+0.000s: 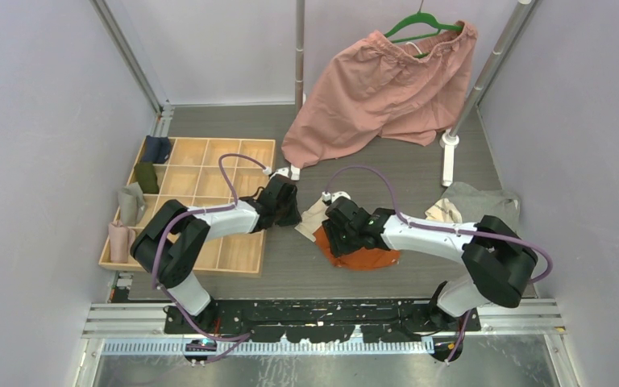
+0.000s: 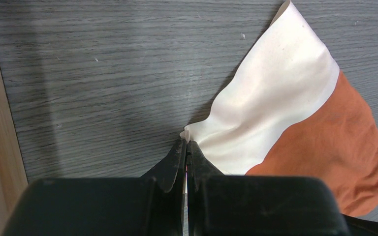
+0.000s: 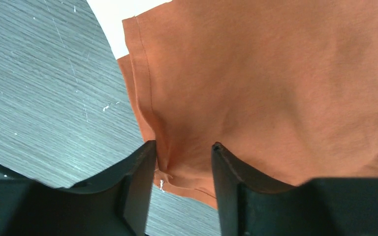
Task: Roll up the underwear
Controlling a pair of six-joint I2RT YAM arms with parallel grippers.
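The underwear lies flat, orange body [image 2: 344, 142] with a white waistband [image 2: 275, 83]. My left gripper is shut at the waistband's corner, whose edge is gathered at its fingertips. My right gripper is part open over the orange cloth, its left finger at a folded hem along the cloth's edge in the right wrist view.
A wooden divided box [image 1: 185, 153] with rolled cloths stands at the left. Pink shorts [image 1: 379, 89] hang at the back, and grey cloth [image 1: 483, 201] lies at the right. Bare table shows in front.
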